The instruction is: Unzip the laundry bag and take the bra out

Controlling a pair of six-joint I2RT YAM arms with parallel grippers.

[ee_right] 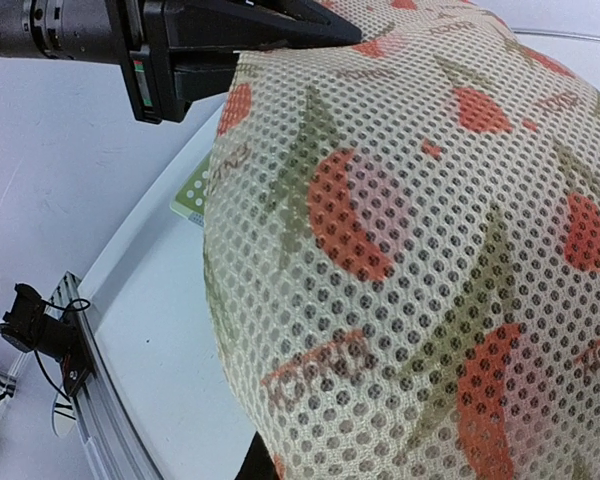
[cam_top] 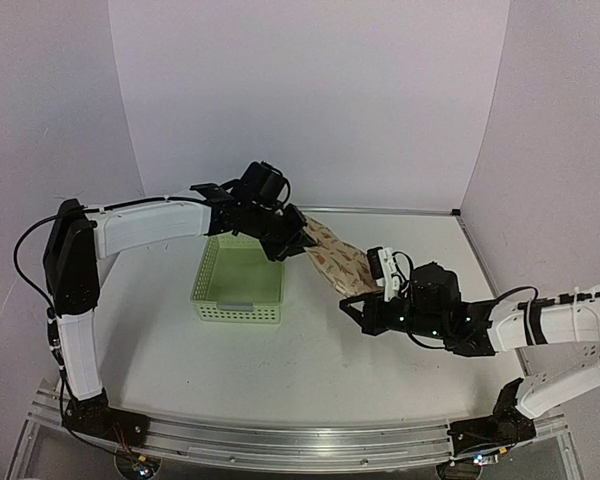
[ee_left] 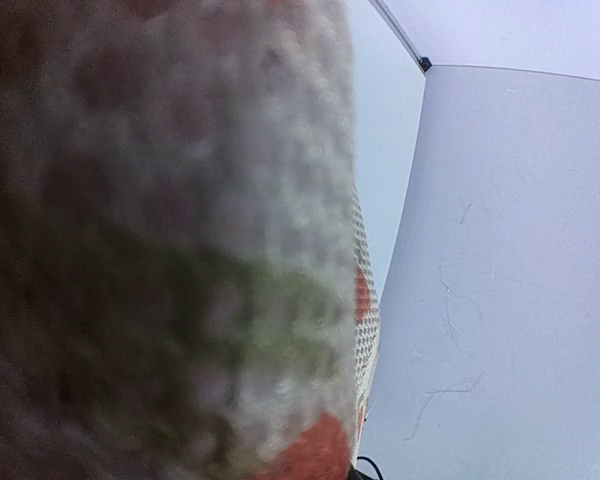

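Observation:
The laundry bag (cam_top: 340, 262), cream mesh with a red and green print, is stretched in the air between my two arms. At its upper left end, my left gripper (cam_top: 305, 243) is shut on the fabric; the right wrist view shows the black left fingers (ee_right: 325, 32) pinching the bag's edge. My right gripper (cam_top: 352, 306) is shut on the lower right end, its tips mostly hidden by the mesh (ee_right: 430, 270) filling that view. Blurred bag cloth (ee_left: 180, 220) covers most of the left wrist view. Neither the zipper nor a bra can be made out.
An empty-looking green basket (cam_top: 237, 312) stands on the white table left of centre, below the left arm. The front and right of the table (cam_top: 280, 385) are bare. Walls (cam_top: 310, 100) close in the back and sides.

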